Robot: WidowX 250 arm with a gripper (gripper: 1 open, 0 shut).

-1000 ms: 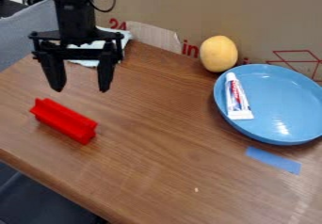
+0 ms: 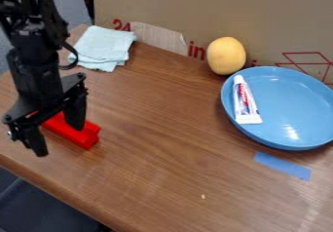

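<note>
My black gripper (image 2: 55,129) hangs low at the left of the table, open, with its fingers around and just over a red elongated box (image 2: 84,136) that lies diagonally on the wood, partly hidden behind the gripper. A blue plate (image 2: 301,112) sits at the right with a white toothpaste tube (image 2: 244,99) lying on its left part.
A pale blue cloth (image 2: 101,45) lies at the back left. A yellow egg-like object (image 2: 227,56) stands at the back before cardboard (image 2: 169,7). Blue tape (image 2: 282,166) is stuck below the plate. The table's middle is clear; its near left edge borders the gripper.
My gripper has moved down and to the left from above the table onto the red box, which it now partly hides. The other things look unchanged.
</note>
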